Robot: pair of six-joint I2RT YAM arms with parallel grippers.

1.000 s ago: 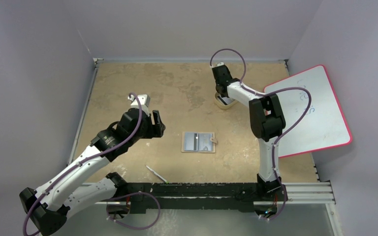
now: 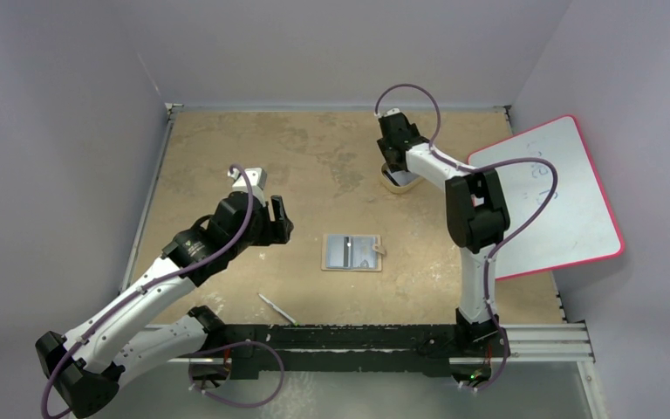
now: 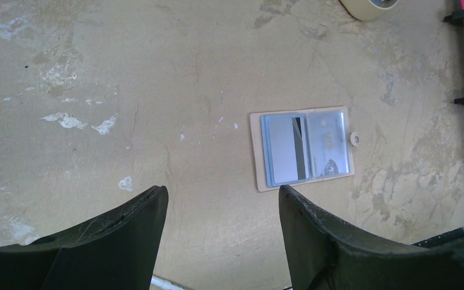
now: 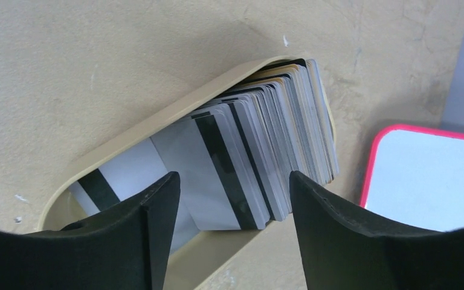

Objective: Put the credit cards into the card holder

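My right gripper is open above a cream oval tray (image 4: pixel 169 112) that holds a row of stacked credit cards (image 4: pixel 223 166); nothing shows clamped between its fingers. The card holder (image 2: pixel 352 251), a flat case with two clear-blue compartments and a dark-striped card in the left one, lies at the front middle of the table, seen also in the left wrist view (image 3: pixel 287 148). My left gripper (image 2: pixel 277 223) is open in the air left of the holder, with nothing between its fingers.
A red-edged whiteboard (image 2: pixel 550 209) covers the table's right side, beside the tray. A white pen (image 2: pixel 276 308) lies near the front edge. The left and back parts of the table are clear.
The right arm has shifted very slightly to the right over the tray. The left arm and the holder have not moved.
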